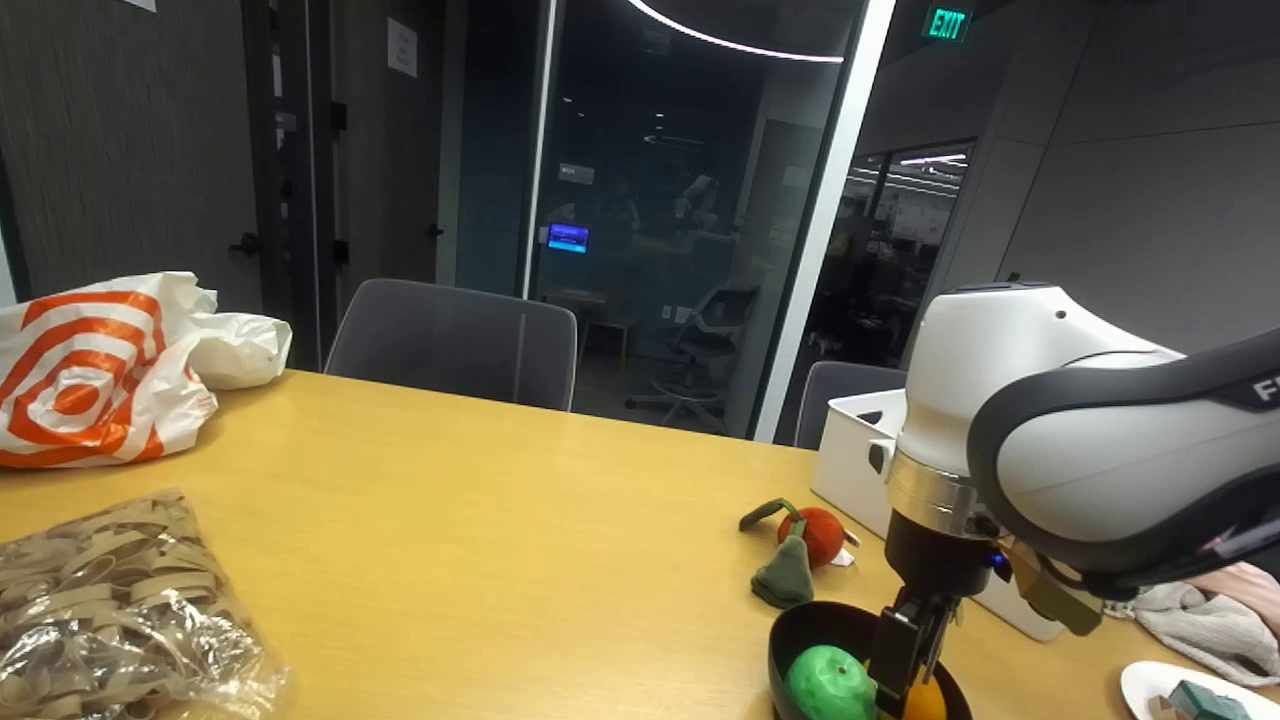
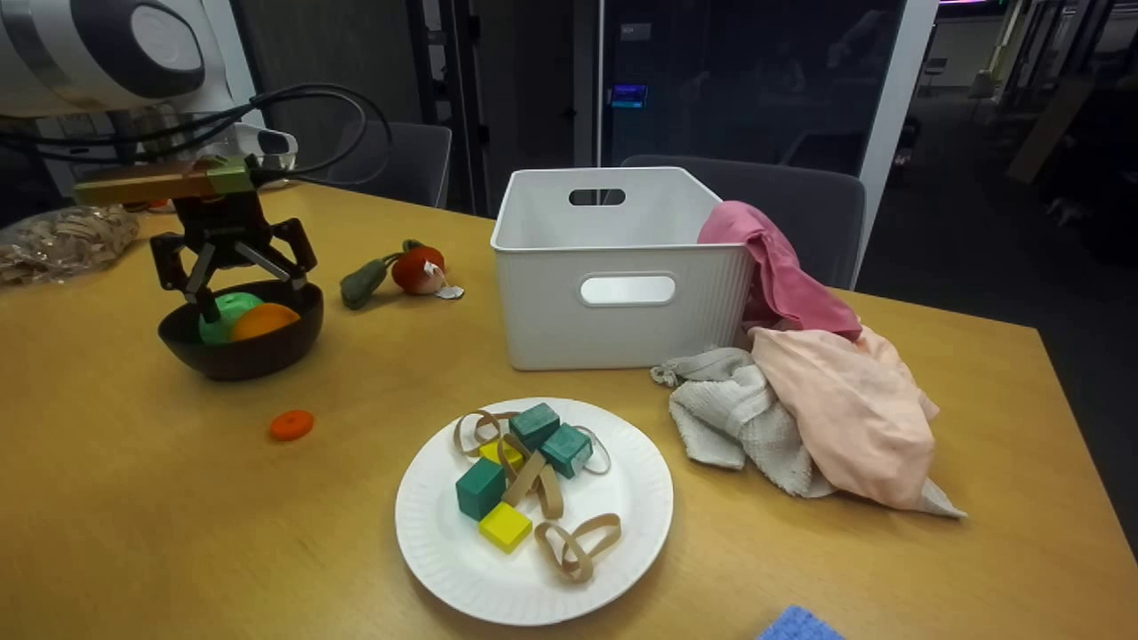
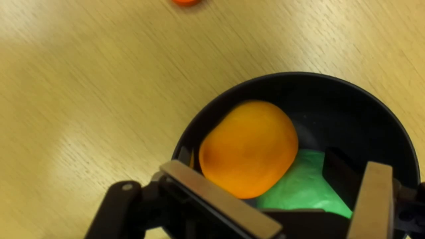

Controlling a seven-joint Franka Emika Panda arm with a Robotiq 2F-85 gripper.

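My gripper points down over the black bowl, its fingers spread and open. In the bowl sit a green round item and an orange one. From the wrist view, the orange item lies between the left finger and the far wall, partly over the green item. The right finger's dark tip is down inside the bowl beside the green item. The near part of the bowl is hidden behind the gripper. Whether either finger touches an item, I cannot tell.
Behind the bowl lie a green vegetable and a red one. An orange disc is in front. A white bin, cloths and a plate with blocks and bands stand to the right.
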